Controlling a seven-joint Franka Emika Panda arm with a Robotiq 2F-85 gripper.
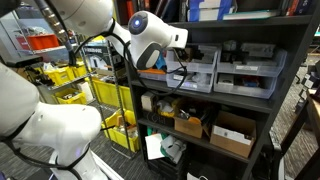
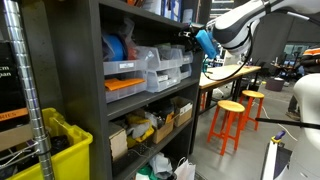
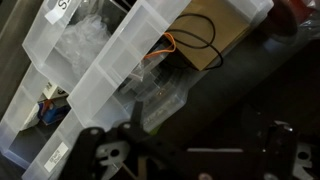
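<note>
My gripper is at the upper shelf, in front of the clear plastic bins. The wrist view looks down on these bins from close up; its dark gripper stands open at the bottom edge, with nothing seen between its fingers. One clear bin there holds crumpled clear plastic. An orange cable and a black cable lie by a brown cardboard box. From the side, the arm's end reaches toward the shelf beside the stacked bins.
Books stand on the shelf above, close to the arm. Below are cardboard boxes and a black crate. Yellow bins stand to the left; orange stools stand on the open floor.
</note>
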